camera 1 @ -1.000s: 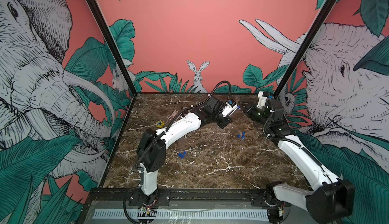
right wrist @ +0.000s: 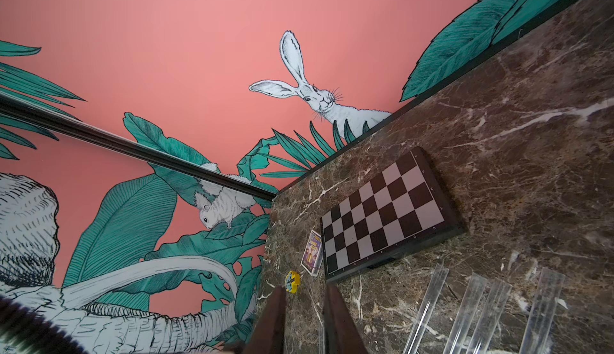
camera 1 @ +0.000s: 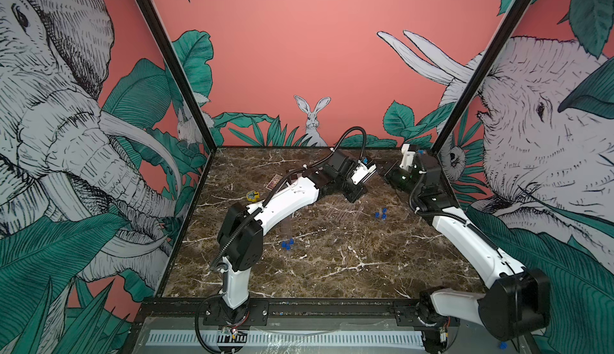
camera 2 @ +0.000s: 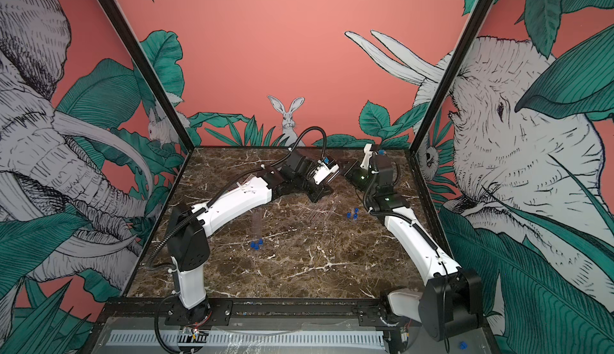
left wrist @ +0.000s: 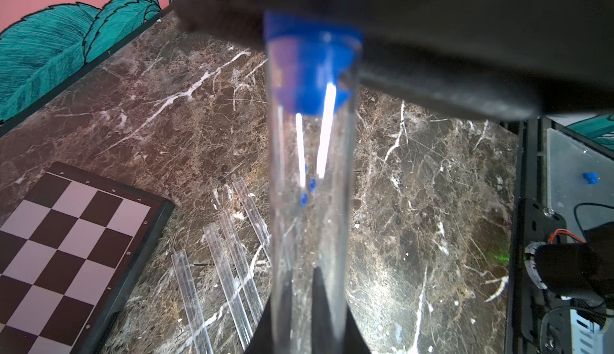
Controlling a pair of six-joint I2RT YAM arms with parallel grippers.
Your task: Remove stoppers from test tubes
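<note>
A clear tube point(left wrist: 310, 149) with a blue stopper point(left wrist: 313, 72) in its top fills the middle of the left wrist view, my left gripper shut on it. A large dark body covers the top of that view around the stopper. My right gripper point(camera 2: 345, 169) is beside the left one at the back right; its fingertips in the right wrist view are too dark and blurred to judge. Several clear tubes point(right wrist: 428, 306) lie on the table. Small blue stoppers point(camera 1: 287, 244) lie in loose groups at front left and middle right point(camera 1: 383, 213).
A checkered board point(right wrist: 383, 213) lies at the back, with a card pack point(right wrist: 311, 251) and a yellow object point(camera 1: 252, 195) left of it. The front middle of the dark marble table point(camera 1: 339, 258) is clear. Frame rails border it.
My right arm has shifted slightly left and back toward the left gripper. The left arm is nearly still.
</note>
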